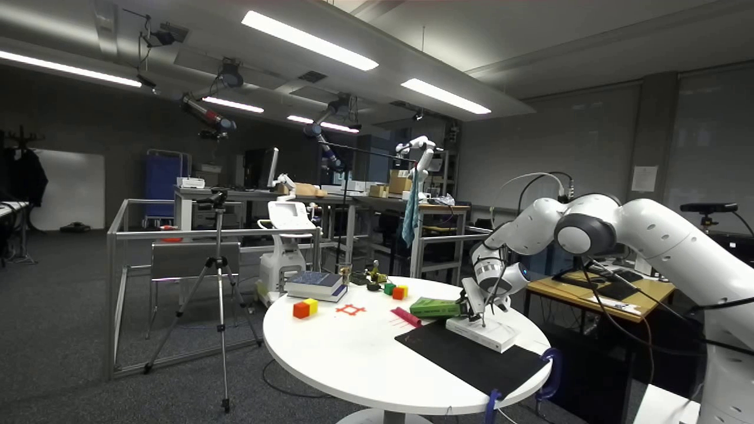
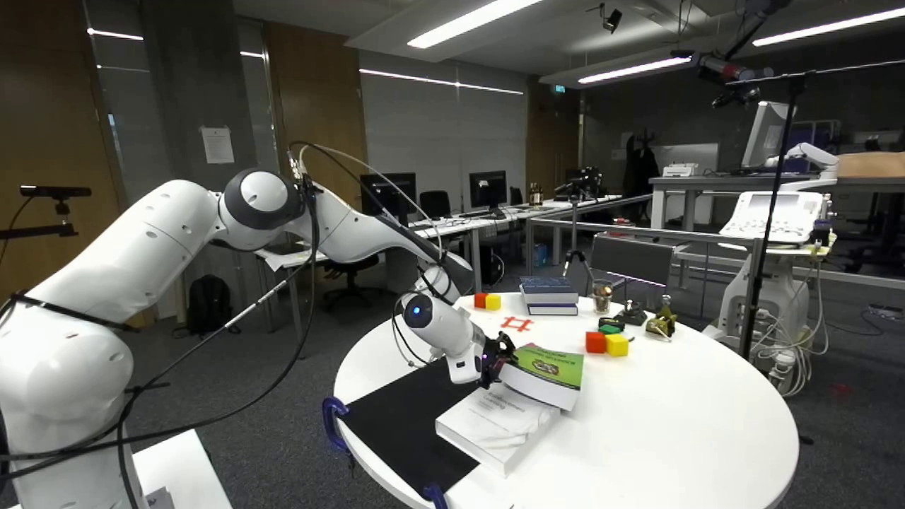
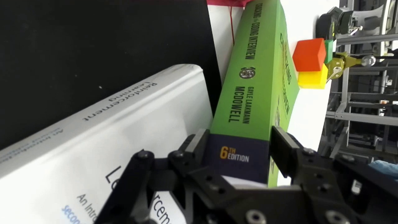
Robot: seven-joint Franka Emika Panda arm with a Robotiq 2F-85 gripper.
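Note:
A thick green book (image 3: 242, 89), its spine reading Cracking the Coding Interview, is pinched at its dark-banded end by my gripper. One finger lies along each cover, and the fingers are shut on it. In exterior view 2 the green book (image 2: 547, 373) appears tilted, its near end by the white book. That white book (image 2: 500, 417), titled Reinforcement Learning in the wrist view, lies flat beside and below the gripper, partly on the black mat. From exterior view 1 the green book (image 1: 435, 307) shows behind the white book (image 1: 482, 332).
The black mat (image 1: 452, 353) is held by blue clamps (image 1: 553, 372) at the table edge. A red object (image 1: 406, 317) lies beside the green book. Coloured cubes (image 2: 606, 343) and stacked blue books (image 2: 549, 295) stand farther off. The table's left part in exterior view 1 has cubes and books on it.

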